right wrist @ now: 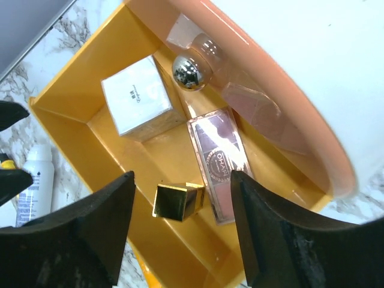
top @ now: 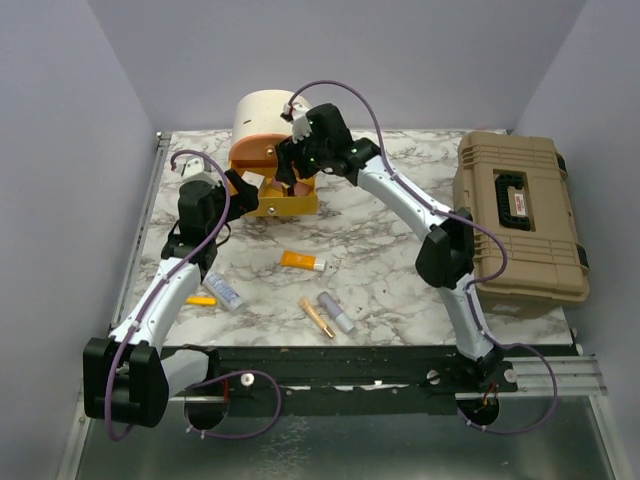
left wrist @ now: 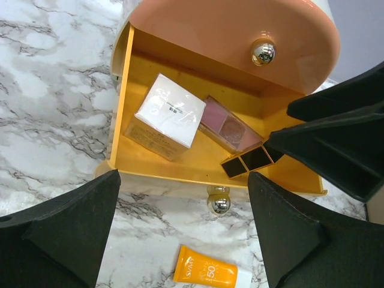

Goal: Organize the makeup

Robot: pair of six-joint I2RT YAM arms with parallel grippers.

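Note:
A yellow makeup box with pink-white lid has its drawer out, holding a white cube box, a pink compact and a small gold-and-black item. My left gripper stands open at the box's left, nothing between its fingers. My right gripper is open just over the drawer, around the small item, not visibly touching it. On the marble lie an orange tube, a white bottle, a yellow item, a beige tube and a lilac tube.
A large tan case occupies the right side of the table. The marble between box and case is clear. Walls stand at back and sides.

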